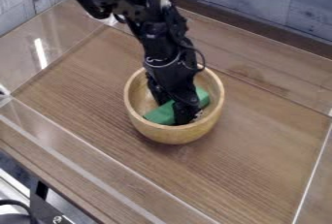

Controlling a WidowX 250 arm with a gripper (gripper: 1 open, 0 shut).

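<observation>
A wooden bowl (139,119) sits near the middle of the tabletop, with a green object (166,112) inside it. The black arm reaches down from the upper left, and its gripper (180,100) is low inside the bowl at the green object, covering part of it. The fingertips are dark and partly hidden, so whether they are closed around the object is hard to see.
The wooden table (78,121) is clear around the bowl. A grey plank wall (259,5) runs along the back. A dark cable lies at the lower left, off the table's edge.
</observation>
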